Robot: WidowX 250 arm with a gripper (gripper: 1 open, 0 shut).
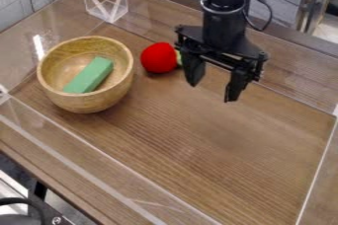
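Observation:
My black gripper point(215, 81) hangs over the upper middle of the wooden table, its two fingers spread apart and open, with nothing visible between them. Left of it sits a red round object point(160, 56), with a small green item point(185, 57) partly hidden behind the arm. A wooden bowl point(105, 96) at the left holds a green block point(86, 76).
A clear plastic piece point(106, 2) stands at the back left. The table's front and right areas point(224, 160) are bare. A black cable or hardware piece shows at the bottom left edge.

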